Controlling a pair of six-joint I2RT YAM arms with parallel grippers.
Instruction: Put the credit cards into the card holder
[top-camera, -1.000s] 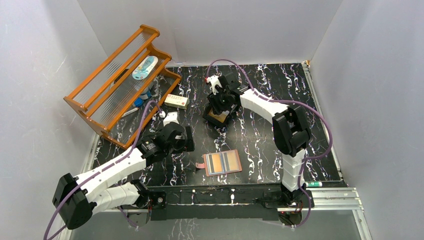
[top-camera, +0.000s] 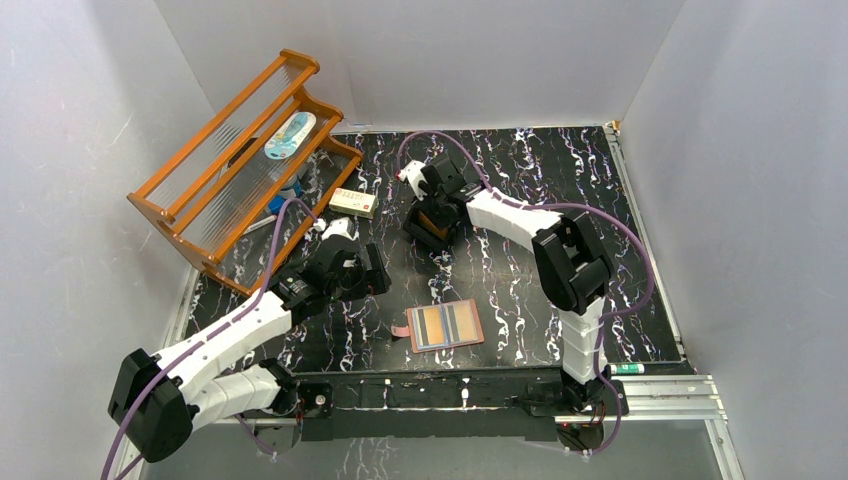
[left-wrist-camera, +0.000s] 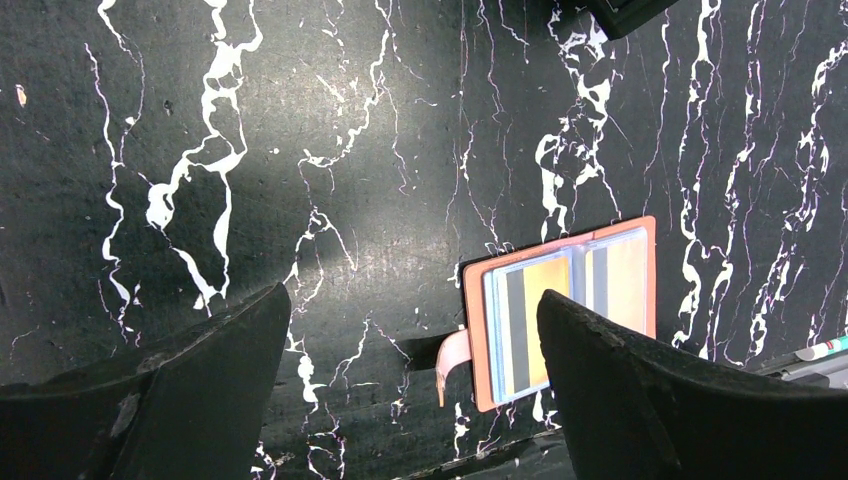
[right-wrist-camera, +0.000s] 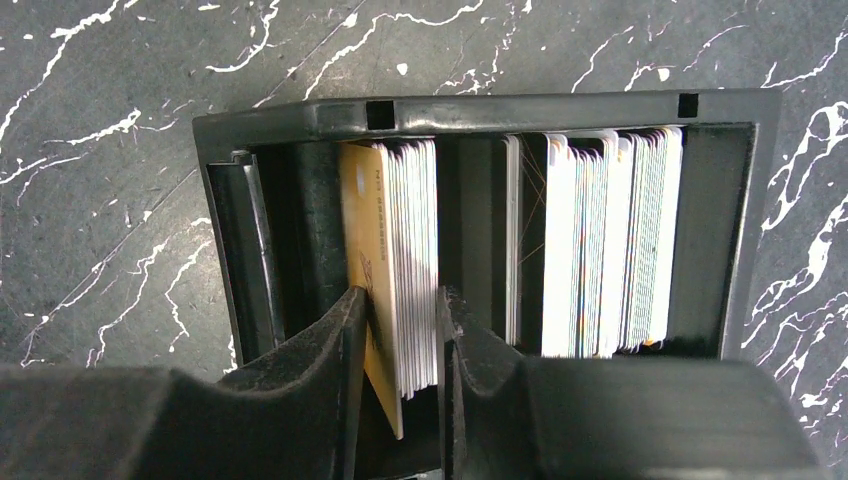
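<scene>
Black card box (right-wrist-camera: 740, 230) fills the right wrist view, with cards standing on edge in its slots. My right gripper is down in it, fingers part open, one finger on either side of a card stack (right-wrist-camera: 412, 200) with a gold card on its left face. Whether the fingers press on that stack cannot be told. The card holder (top-camera: 445, 326) lies spread open near the table's front, striped cards in clear pockets. Up and left of the holder in the top view, my left gripper stands open with nothing between its fingers.
More white-edged cards (right-wrist-camera: 610, 240) stand right of the stack, in the same box. A wooden rack (top-camera: 210, 190) occupies the left back, with a small cream box (top-camera: 354, 203) beside it. The right part of the table (top-camera: 640, 310) is clear but for a small green-capped marker pen at its front corner.
Over the last second my right gripper has shifted slightly left over the black box. The left gripper has moved only slightly, and the card holder lies where it was.
</scene>
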